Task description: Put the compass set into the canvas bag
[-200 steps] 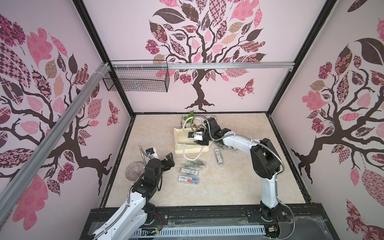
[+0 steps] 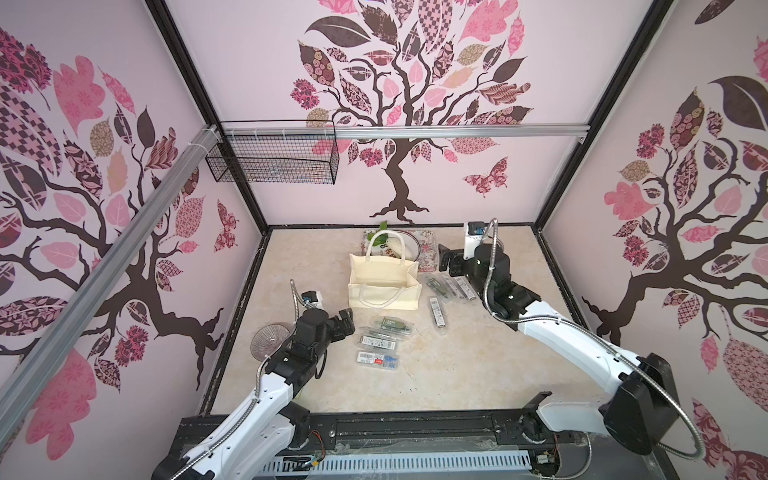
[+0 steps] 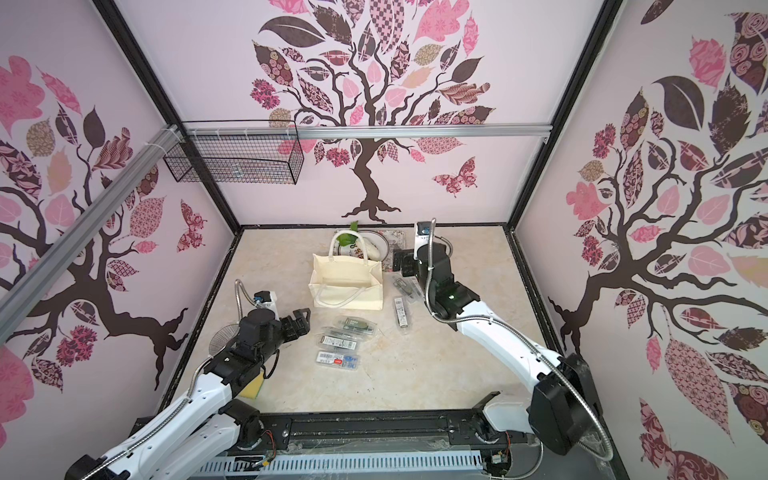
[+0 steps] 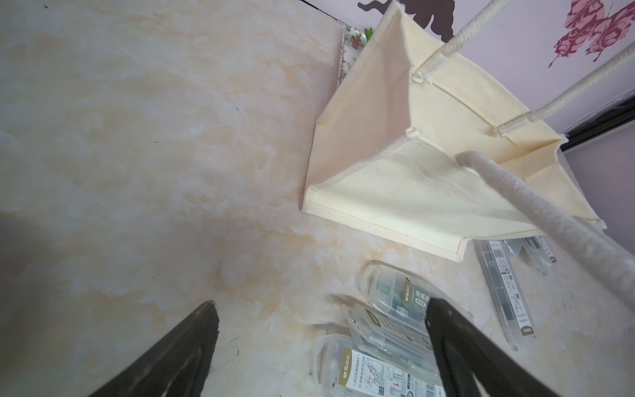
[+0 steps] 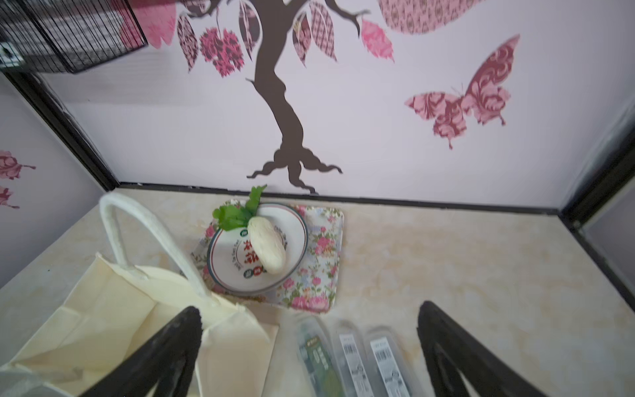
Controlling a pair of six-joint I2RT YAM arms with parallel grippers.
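Note:
The cream canvas bag (image 2: 405,300) stands open-topped mid-table, handles raised or hanging over its front. Its bottom is hidden in the wrist views. Several clear cases lie around it, and I cannot tell which is the compass set. In front are a greenish case (image 4: 403,294), a white-labelled case (image 4: 377,377) and a case with blue and red (image 2: 377,360). My left gripper is open and empty, left of these cases. Also open and empty, my right gripper hovers behind and right of the bag, near three slim cases, one of them green (image 5: 318,364).
A plate (image 5: 228,264) with a white vegetable on a floral mat (image 5: 327,264) is behind the bag. A wire bowl (image 2: 270,341) stands at the left. A single long case (image 2: 437,313) lies right of the bag. The right front table is clear.
My right arm has come out from over the bag and moved right and up. The bag's front handle has shifted and sticks out forward from its front. The left arm has shifted only slightly.

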